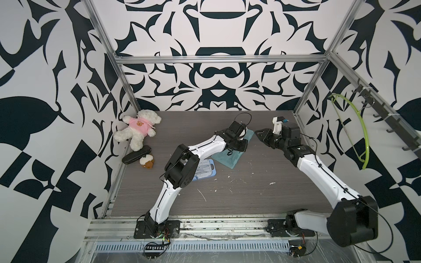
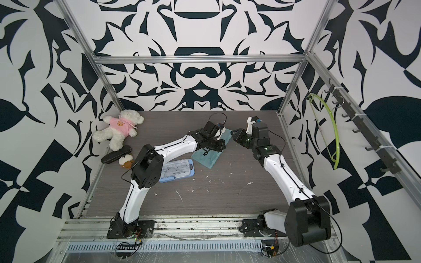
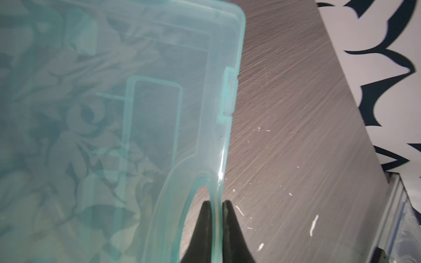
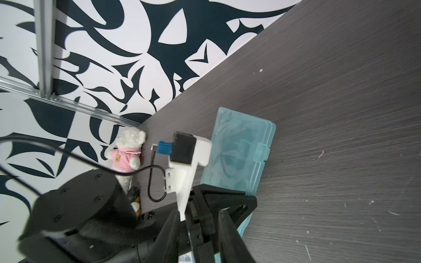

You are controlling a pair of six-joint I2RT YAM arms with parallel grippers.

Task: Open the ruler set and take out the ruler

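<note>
A see-through teal plastic cover point(image 3: 109, 140), with a small latch on its edge, is held by my left gripper, shut on its thin edge. From above, the teal cover point(image 1: 234, 159) shows partly behind that arm. My right gripper has its fingers point(image 4: 167, 239) apart. In the top left view my right gripper point(image 1: 257, 132) is just right of the cover, not touching it as far as I can see. A blue tray point(image 2: 191, 168) lies flat, partly under the left arm; pale rulers point(image 2: 175, 168) show inside it.
At the left edge sit a white teddy bear point(image 1: 140, 127) in pink, a dark oblong case point(image 1: 136, 154) and a small brown-and-white toy point(image 1: 147, 161). White scraps lie on the table front. Green tubing point(image 1: 364, 131) hangs on the right wall.
</note>
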